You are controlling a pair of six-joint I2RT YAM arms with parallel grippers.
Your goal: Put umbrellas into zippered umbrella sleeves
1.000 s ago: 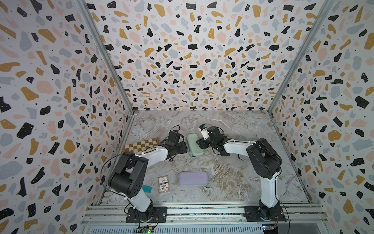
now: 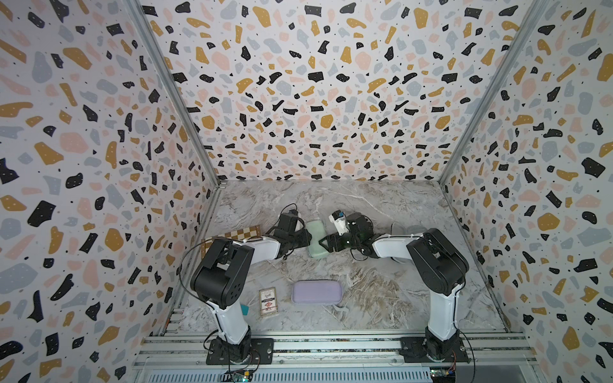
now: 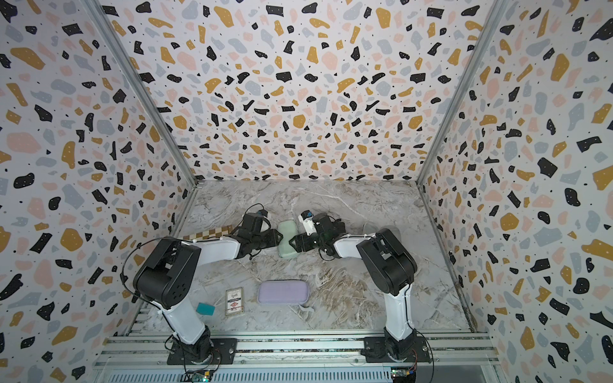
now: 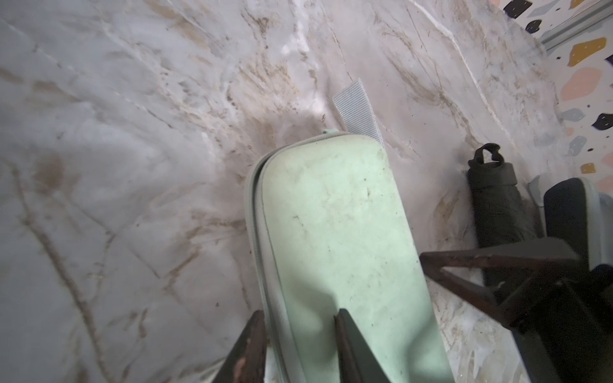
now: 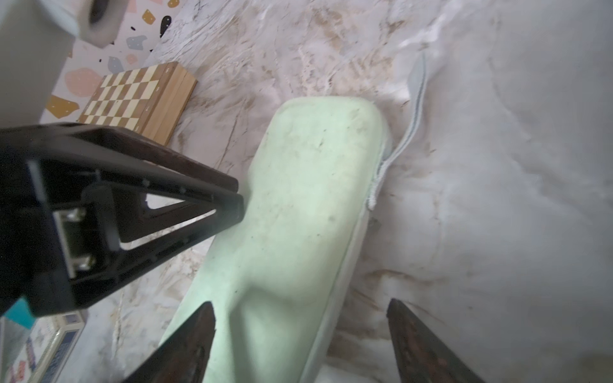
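The mint-green zippered sleeve (image 2: 317, 237) lies on the marble table between my two arms, its lid down and a grey tab (image 4: 359, 109) at its far end. My left gripper is part open, with one finger beside the sleeve's zippered left edge and the other over its lid. From the right, my right gripper stands open across the sleeve's right edge, one finger over the lid and one past the edge. A black umbrella (image 4: 501, 201) lies to the right, partly hidden by my right arm. Whether anything is inside the sleeve cannot be seen.
A closed lavender sleeve (image 2: 317, 292) lies nearer the front. A chessboard box (image 5: 134, 99) sits at the left, a card box (image 3: 234, 300) and a teal item (image 3: 205, 309) at front left. The back of the table is clear.
Over the last second my left gripper has moved right to the green sleeve's edge. My right gripper has shifted slightly toward the front, and the sleeve has moved a little frontward.
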